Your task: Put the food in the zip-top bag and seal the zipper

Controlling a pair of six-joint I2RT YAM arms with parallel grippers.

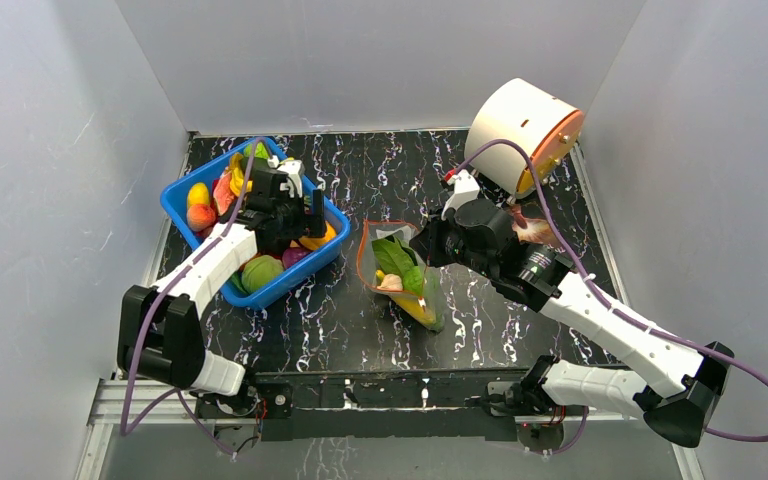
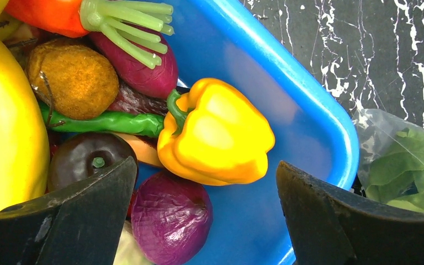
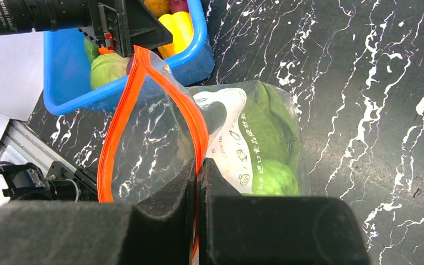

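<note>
A blue bin [image 1: 318, 260] of mixed toy food stands at the left. Over it my left gripper hangs open; between its fingers, below, sit a yellow bell pepper [image 2: 218, 135] and a red onion [image 2: 171, 218]. A zip top bag [image 1: 430, 310] with an orange-edged opening stands mid-table, holding leafy greens [image 1: 395, 260] and other food, partly yellow. My right gripper is shut at the bag's orange zipper edge [image 3: 116, 127], which runs into the seam between its fingertips.
A white cylinder [image 1: 510, 125] with an orange end lies at the back right. The marble table [image 1: 360, 180] is clear behind the bag. Grey walls enclose the sides and back.
</note>
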